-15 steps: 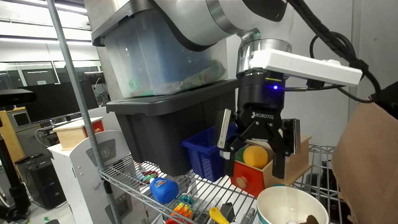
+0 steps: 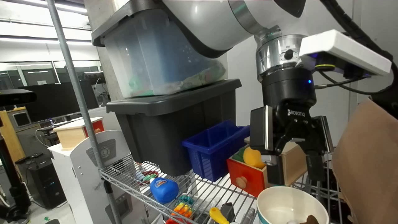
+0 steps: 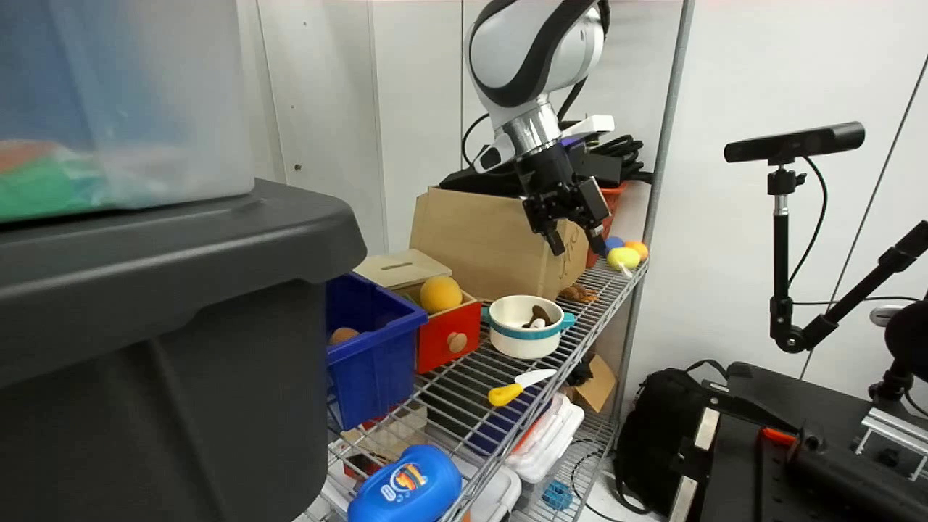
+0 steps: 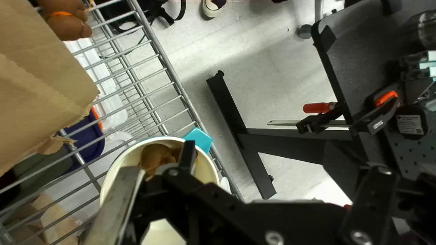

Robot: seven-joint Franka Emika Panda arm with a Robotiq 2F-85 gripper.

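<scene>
My gripper (image 2: pixel 298 177) hangs above the white pot (image 2: pixel 272 209), its fingers apart and nothing between them. In exterior view 2 the gripper (image 3: pixel 578 248) is well above and a little right of the pot (image 3: pixel 520 346), which has teal handles and holds brown and white items. The wrist view shows the pot (image 4: pixel 210 173) beneath the fingers, which hide part of it; something brown (image 4: pixel 155 157) lies inside. An orange ball (image 3: pixel 441 294) rests in the red-fronted wooden drawer (image 3: pixel 448 335), left of the pot.
A blue bin (image 3: pixel 374 348) stands beside the drawer. A cardboard box (image 3: pixel 487 239) is behind the pot. On the wire shelf lies a yellow-handled knife (image 3: pixel 522 386); nearer is a blue bottle (image 3: pixel 407 487). Large grey tote (image 2: pixel 179 134) blocks the left.
My gripper has moved right in exterior view 1, from in front of the drawer to over the pot, and has turned. The orange ball is in the drawer in both frames.
</scene>
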